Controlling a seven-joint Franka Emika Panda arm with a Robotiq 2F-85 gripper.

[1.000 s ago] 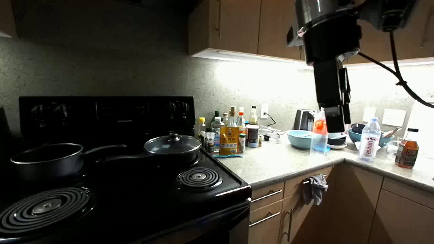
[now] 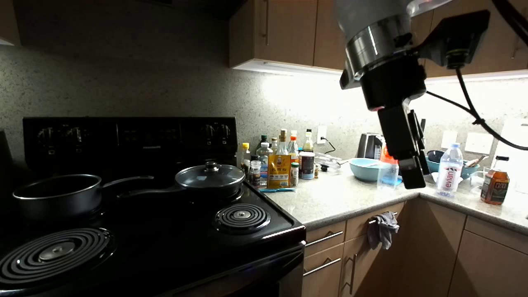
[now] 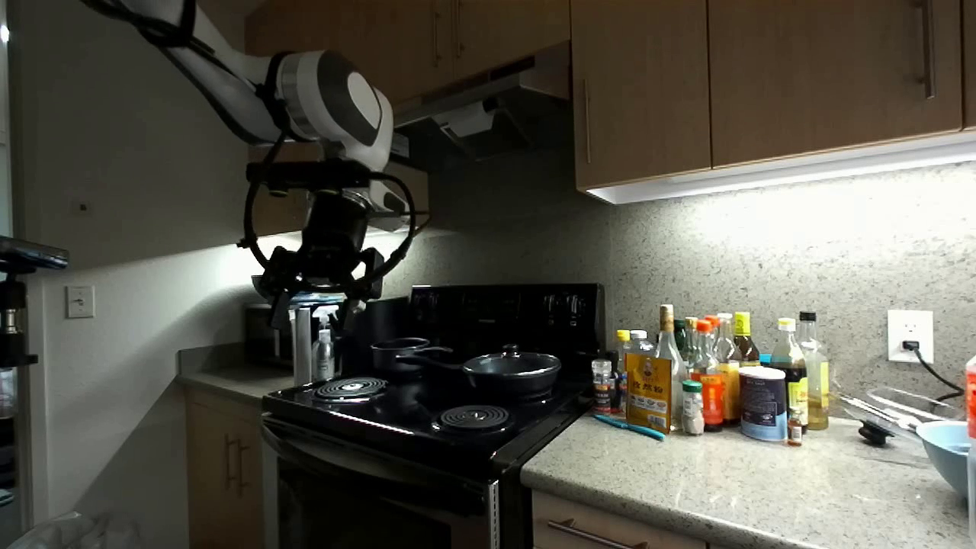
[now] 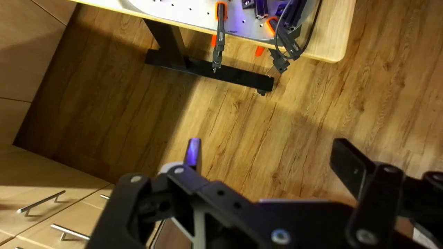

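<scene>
My gripper is open above the wooden floor, its two fingers wide apart and nothing between them. In exterior view 1 the gripper (image 2: pixel 414 180) hangs tilted, overlapping the far corner of the counter. Exterior view 2 has the gripper (image 3: pixel 316 320) in the air to the left of the stove. On the stove a dark saucepan (image 2: pixel 59 193) sits at the back left, and a frying pan (image 2: pixel 213 182) with a glass lid at the back right. Both pans stand clear of the gripper.
Several bottles and a yellow packet (image 2: pixel 279 170) crowd the counter beside the stove. A blue bowl (image 2: pixel 365 170), an Evian bottle (image 2: pixel 449 173) and an amber bottle (image 2: pixel 495 183) stand further right. A grey cloth (image 2: pixel 382 230) hangs from a drawer handle. The front burners are bare.
In exterior view 1 my gripper has come lower and tilted, its fingertips swinging slightly to the right. The pans, bottles and bowls have not moved.
</scene>
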